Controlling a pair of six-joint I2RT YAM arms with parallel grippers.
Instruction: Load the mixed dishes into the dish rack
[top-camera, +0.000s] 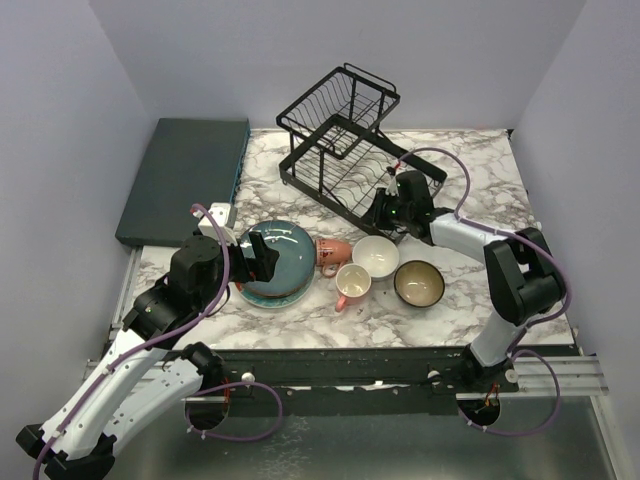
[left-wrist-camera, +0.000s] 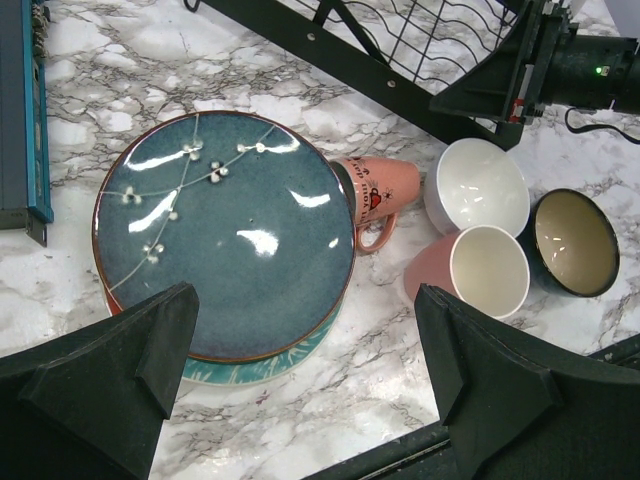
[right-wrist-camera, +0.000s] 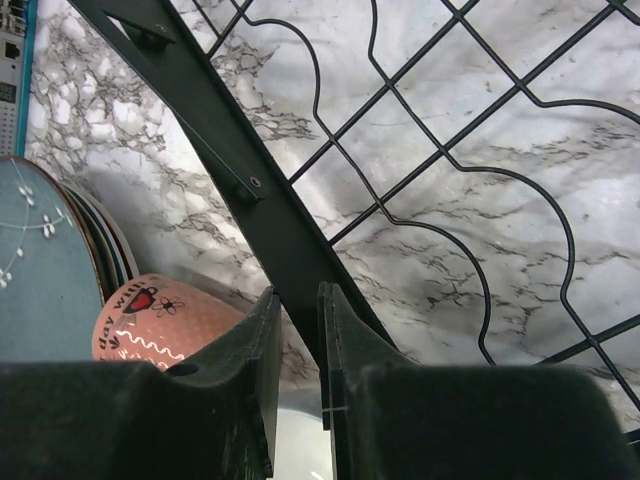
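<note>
The black dish rack (top-camera: 352, 175) stands at the back, my right gripper shut on its front rail. A stack of plates (left-wrist-camera: 224, 240) lies front left, beside a pink mug on its side (left-wrist-camera: 390, 185), a white bowl (left-wrist-camera: 476, 190), an upright pink cup (left-wrist-camera: 440, 268) and a dark-rimmed bowl (left-wrist-camera: 575, 240). My left gripper (top-camera: 255, 258) hangs open over the plates, nothing between its fingers.
A dark flat box (top-camera: 183, 178) lies at the back left. Bare marble shows at the back right and along the front.
</note>
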